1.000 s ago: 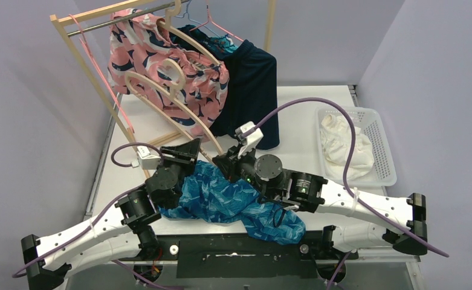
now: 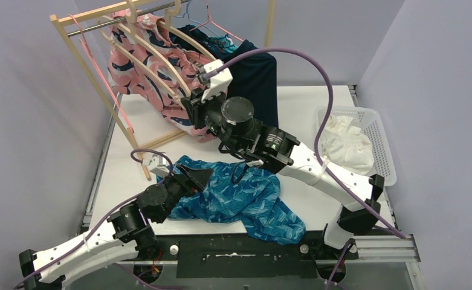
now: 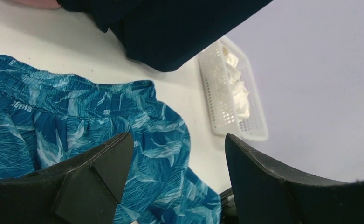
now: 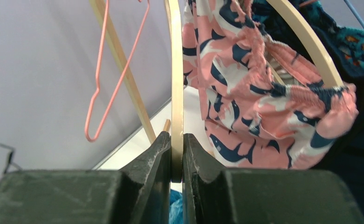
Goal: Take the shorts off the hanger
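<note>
The blue leaf-patterned shorts (image 2: 239, 193) lie crumpled on the table, off any hanger; their waistband shows in the left wrist view. A bare wooden hanger (image 4: 177, 93) stands upright between the fingers of my right gripper, which are closed against both its sides. In the top view the hanger's hook is up at the metal rod (image 2: 103, 24); whether it rests over the rod I cannot tell. My left gripper is open above the shorts, nothing between its fingers.
Pink patterned shorts (image 2: 139, 78) hang on another wooden hanger close beside the right gripper. Dark navy clothing (image 2: 257, 84) hangs to their right. An empty pink hanger (image 2: 103, 78) is at the left. A white basket (image 2: 388, 154) with pale cloth stands at the right.
My right gripper has carried the bare hanger up and left, from above the shorts to the rod. The left gripper moved off the hanger, over the shorts.
</note>
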